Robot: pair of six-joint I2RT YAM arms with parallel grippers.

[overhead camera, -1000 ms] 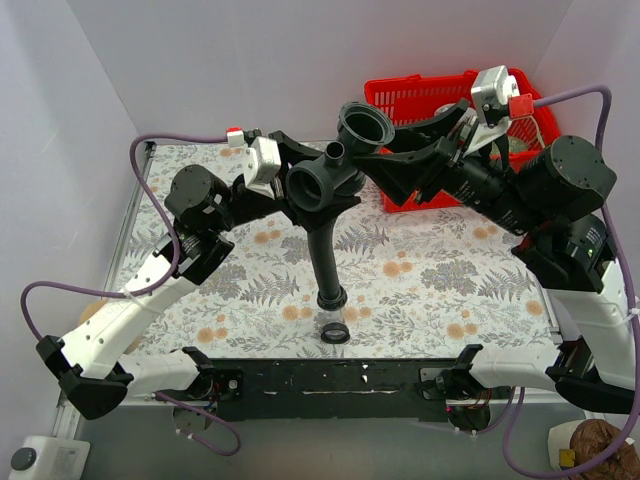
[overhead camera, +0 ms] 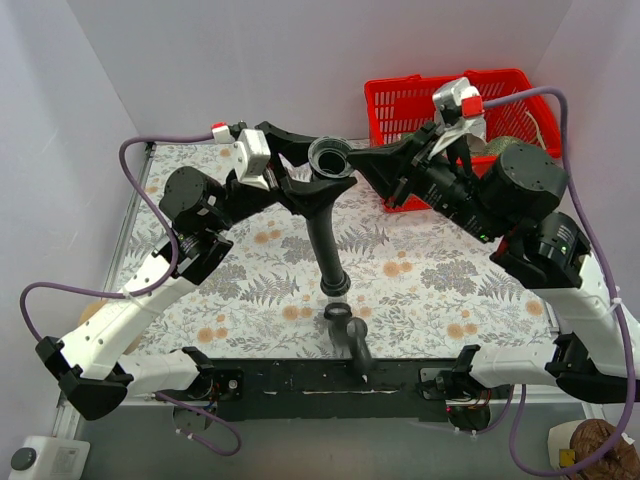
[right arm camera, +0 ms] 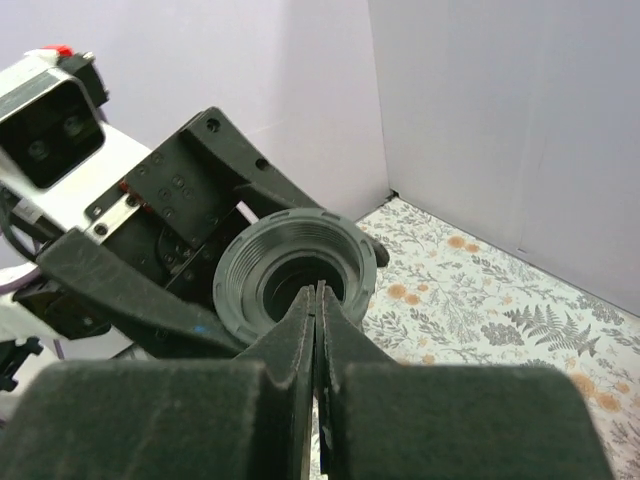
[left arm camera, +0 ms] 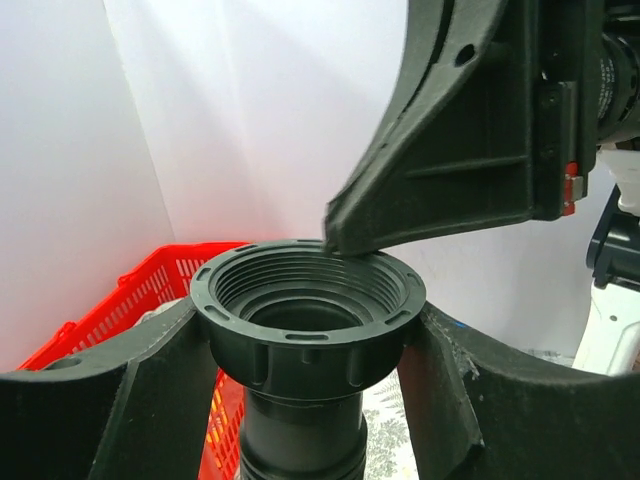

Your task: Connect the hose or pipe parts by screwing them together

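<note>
The dark grey hose (overhead camera: 325,240) hangs with its threaded end collar (left arm camera: 308,375) uppermost, its opening empty. My left gripper is shut on that collar, one finger on each side. My right gripper is shut, its tips together with nothing between them. In the left wrist view its fingertip (left arm camera: 350,225) stands at the collar's far rim; whether it touches, I cannot tell. A blurred dark branched fitting (overhead camera: 356,345) shows below the hose, near the table's front edge, partly over the black beam. Its exact rest position is unclear.
The red basket (overhead camera: 400,100) stands at the back right, partly behind my right arm. The flower-patterned tabletop (overhead camera: 260,270) is bare left of the hose. White walls (overhead camera: 280,60) close the back and sides.
The branched fitting has left the collar and my right gripper, dropping toward the table's front. My right gripper has shut and moved left. Its fingers missed the branched fitting and closed on nothing.
</note>
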